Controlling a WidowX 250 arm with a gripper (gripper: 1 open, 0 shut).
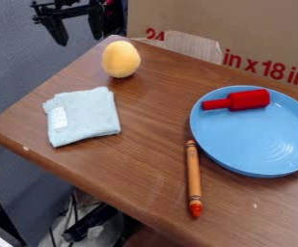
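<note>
My black gripper (pixel 79 31) hangs at the top left, off the table's far-left edge, its two fingers spread open with nothing between them. A round pale-yellow object (pixel 121 60) sits near the back-left of the wooden table. A folded pale blue cloth (pixel 82 116) lies at the left. A blue plate (pixel 255 147) on the right holds a red object (pixel 237 99) with a narrow neck, lying on its side. An orange crayon (pixel 194 180) lies left of the plate, pointing toward the front.
A cardboard box (pixel 229 34) stands behind the table. The middle of the table (pixel 145 145) is clear. Beyond the left edge is a grey backdrop, with dark hardware low at the lower left.
</note>
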